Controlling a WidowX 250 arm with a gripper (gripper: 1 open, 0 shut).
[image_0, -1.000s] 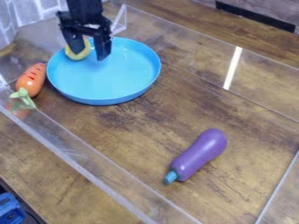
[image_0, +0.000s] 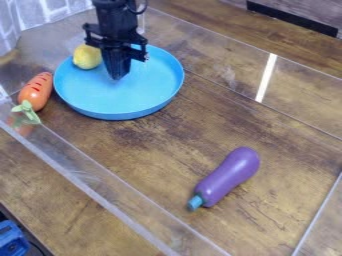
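The black gripper (image_0: 115, 62) is over the back of the blue plate (image_0: 123, 98), shut, with its tip low above the plate. A yellow object (image_0: 86, 56) lies at the plate's back-left edge, just left of the gripper and partly behind it; whether they touch I cannot tell.
An orange carrot (image_0: 36, 92) lies left of the plate. A purple eggplant (image_0: 230, 175) lies on the wooden surface (image_0: 174, 150) at front right. Clear walls border the area, and the middle is free. A blue object (image_0: 11, 238) is at the bottom left corner.
The gripper has shifted right over the plate compared with about a second ago, and more of the yellow object now shows.
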